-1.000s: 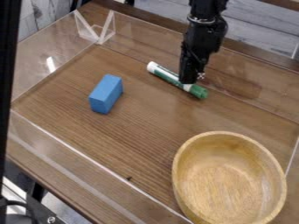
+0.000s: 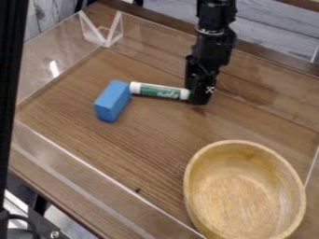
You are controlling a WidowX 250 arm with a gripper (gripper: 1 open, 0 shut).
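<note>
My black gripper [image 2: 200, 86] is low over the table at the upper middle, at the right end of a white tube with a green label [image 2: 159, 91]. Whether its fingers are around the tube's end or only against it is too dark and small to tell. The tube lies roughly crosswise, just right of a blue block [image 2: 112, 101].
A large tan oval bowl [image 2: 244, 154] fills the lower right. A clear plastic corner brace is at the upper left. The middle and lower left of the wooden table [image 2: 106, 159] are clear.
My gripper has come down and slightly toward the viewer. The tube has shifted left and toward the viewer, nearer the blue block, and lies more level across the view.
</note>
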